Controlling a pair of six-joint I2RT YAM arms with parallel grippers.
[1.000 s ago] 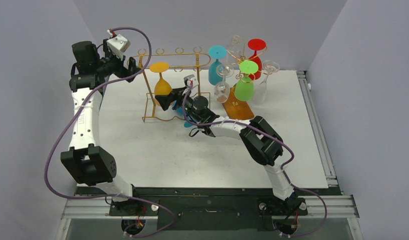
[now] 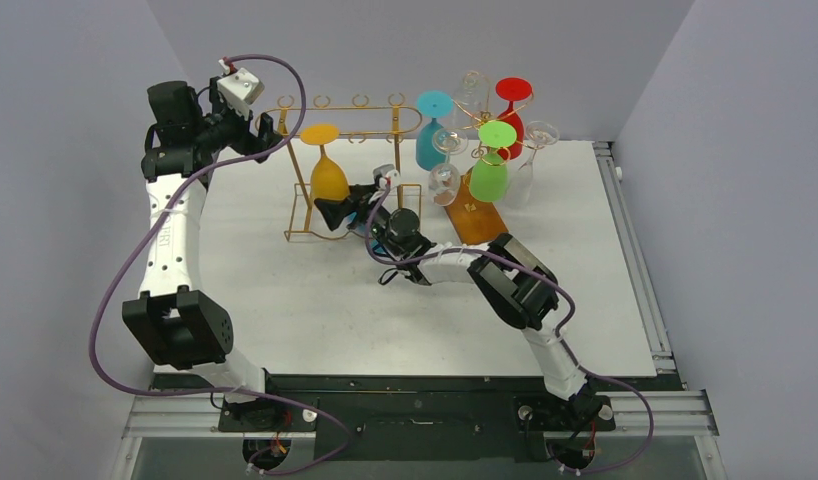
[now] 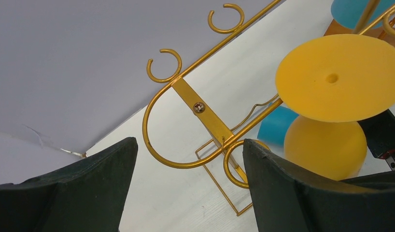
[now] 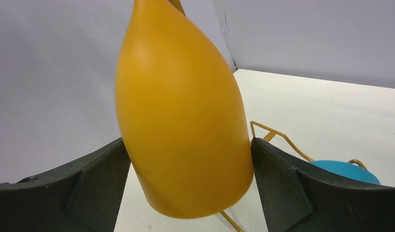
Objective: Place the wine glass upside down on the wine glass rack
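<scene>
The yellow wine glass [image 2: 329, 182] hangs upside down at the gold rack [image 2: 395, 155]. Its foot [image 3: 333, 77] is above the rack's front bar; the stem's seat in a ring is hidden under that foot. My right gripper is open around the bowl, one finger on each side, very close to it. At the rack's left end is my left gripper. Its fingers [image 3: 104, 164] stand apart with gold rack wire in view between them; whether they touch the wire is unclear.
A blue glass [image 2: 355, 222] lies low behind my right gripper. To the right, another gold stand holds several upside-down glasses, including a green one [image 2: 488, 180] and a red one [image 2: 513, 120]. The table's front is clear.
My right gripper has come slightly toward the table's front, its forearm bending lower. The yellow glass and the left gripper have shifted slightly right.
</scene>
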